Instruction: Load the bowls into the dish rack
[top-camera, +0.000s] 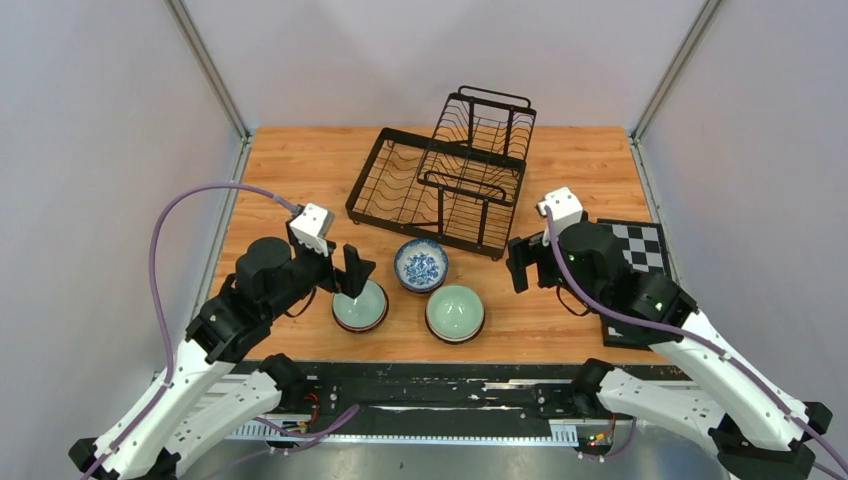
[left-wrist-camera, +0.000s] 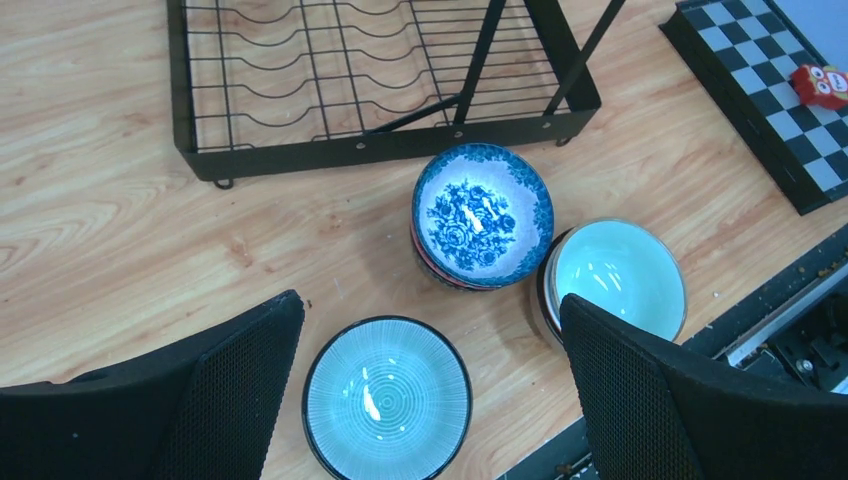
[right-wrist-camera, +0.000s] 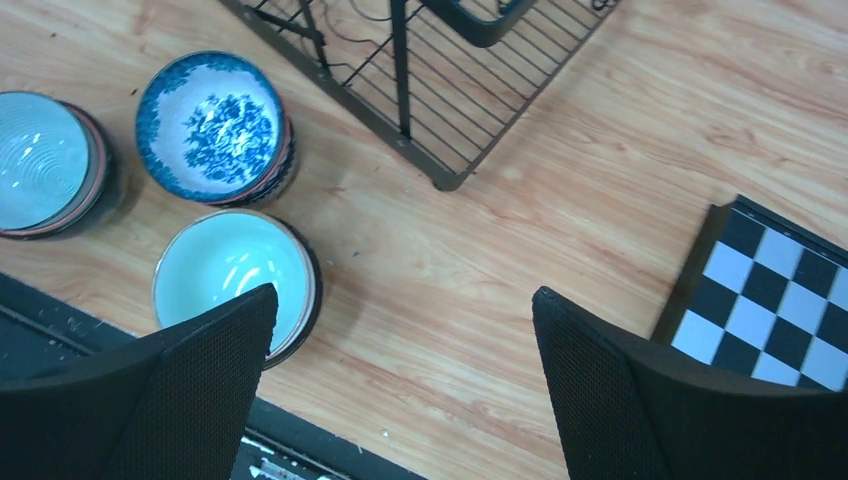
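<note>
Three small stacks of bowls stand on the wooden table: blue-and-white patterned (top-camera: 421, 264) in the middle, pale teal (top-camera: 359, 300) at left and mint green (top-camera: 454, 311) at front right. Behind them is the black wire dish rack (top-camera: 393, 180), with no bowls in it. My left gripper (top-camera: 357, 268) hangs open above the left stack, which shows between its fingers in the left wrist view (left-wrist-camera: 387, 397). My right gripper (top-camera: 532, 262) is open over bare table to the right of the bowls, with nothing between its fingers.
A checkered board (right-wrist-camera: 750, 300) lies at the right edge of the table, partly under the right arm, with a small red object (left-wrist-camera: 822, 87) on it. Bare wood lies left of the rack and between bowls and board. Dark rail runs along the front edge.
</note>
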